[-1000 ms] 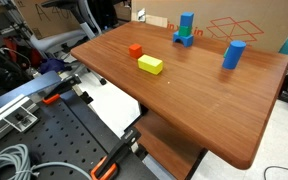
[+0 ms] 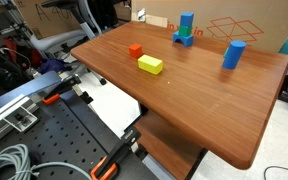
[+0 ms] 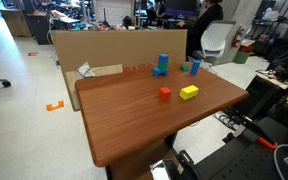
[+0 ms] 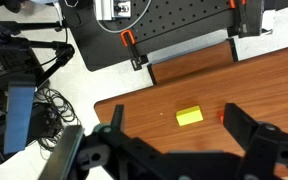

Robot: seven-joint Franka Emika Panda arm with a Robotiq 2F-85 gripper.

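Observation:
On the wooden table lie a red block and, to its right, a yellow block. Farther back stands a stack with a blue base, a green piece and a blue piece on top. A separate blue cylinder stands upright to the right of it. In the wrist view my gripper is open above the table, its fingers wide apart with nothing held. The yellow block shows between them, well below; the red block is partly hidden.
A tall board stands along the table's back edge. The black robot base bench with orange clamps runs along the near side, separated from the table by a gap. The right part of the tabletop is clear.

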